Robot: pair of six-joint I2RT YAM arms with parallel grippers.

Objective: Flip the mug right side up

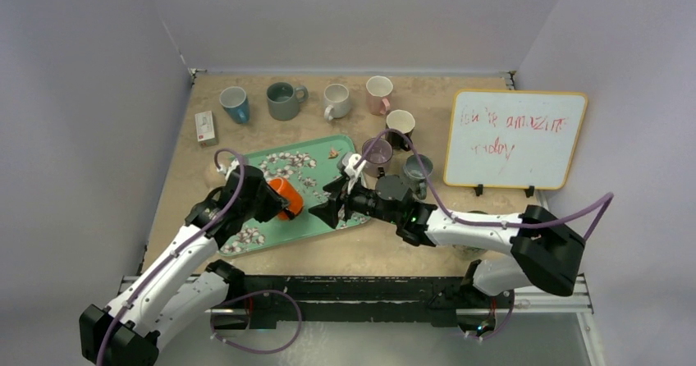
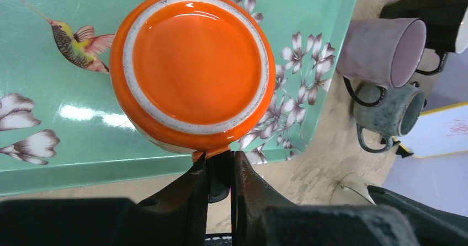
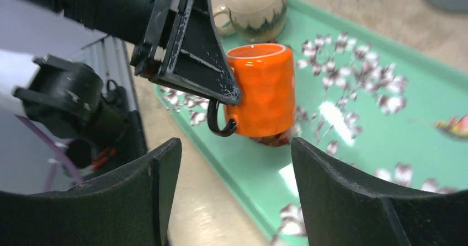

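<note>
The orange mug [image 1: 286, 195] is over the green tray [image 1: 310, 233], its base [image 2: 198, 64] facing the left wrist camera. In the right wrist view the mug [image 3: 264, 94] has its base end upward, and its opening is hidden. A dark handle [image 2: 219, 174] runs between the fingers of my left gripper, which is shut on it. Right of the mug and apart from it, my right gripper [image 1: 323, 199] is open. Its two fingers [image 3: 157, 182] stand wide apart with nothing gripped.
Behind the tray stand several mugs, among them a blue one [image 1: 235, 103] and a green one [image 1: 283, 102]. A purple mug [image 1: 377, 157] and a grey mug [image 1: 417, 174] are close to the right arm. A whiteboard [image 1: 517, 140] leans at the right.
</note>
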